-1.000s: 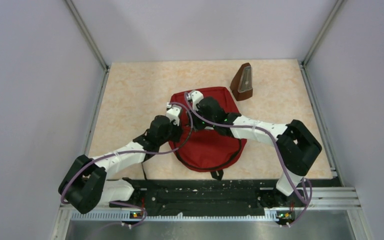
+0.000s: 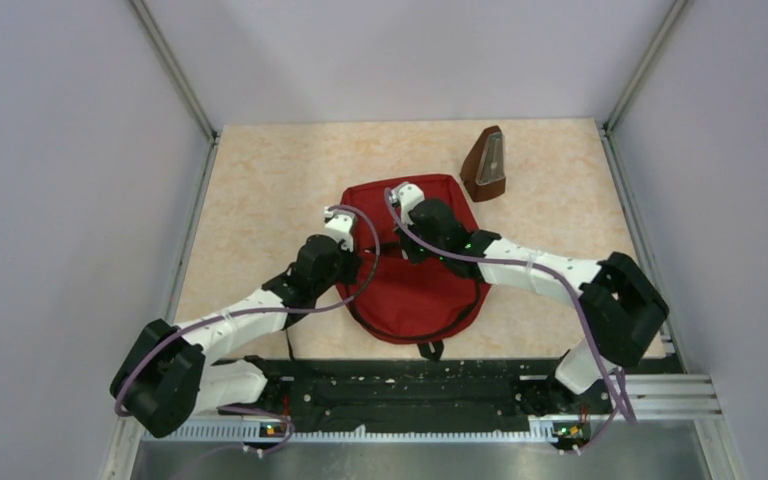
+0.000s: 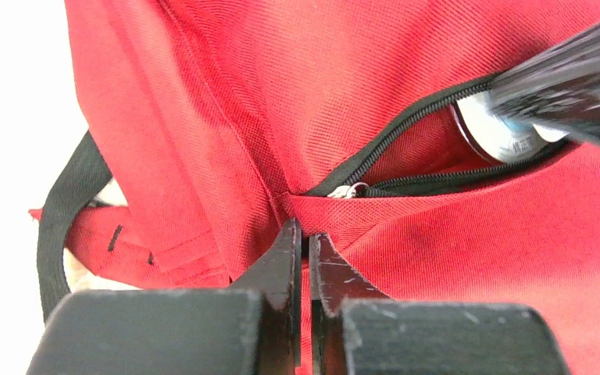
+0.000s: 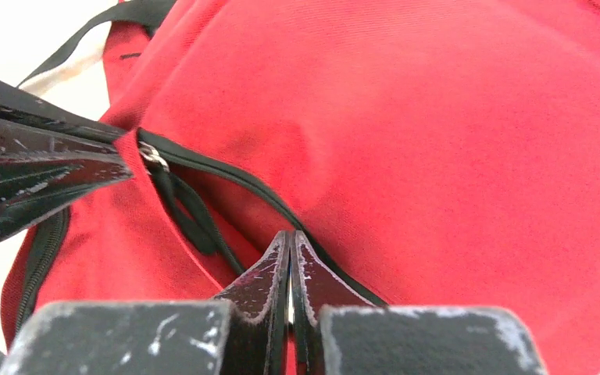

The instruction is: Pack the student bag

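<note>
The red backpack (image 2: 410,300) lies flat in the middle, its zipped pocket partly open, with a white object (image 3: 508,133) inside. My left gripper is shut, its tips against a red fold just below the zipper pull (image 3: 348,190); whether any cloth is between them is unclear. My right gripper is shut, tips over the black zipper line (image 4: 258,191) at the pocket opening, right of the left gripper in the top view. In the right wrist view the left gripper's dark fingers reach in from the left.
A brown case (image 2: 483,165) stands behind the bag at the back right. The pale tabletop (image 2: 260,190) is clear at the back left and on the right. Black straps lie at the bag's left and front.
My right arm has moved to the right along the pocket, away from the left gripper. My left gripper has shifted slightly left.
</note>
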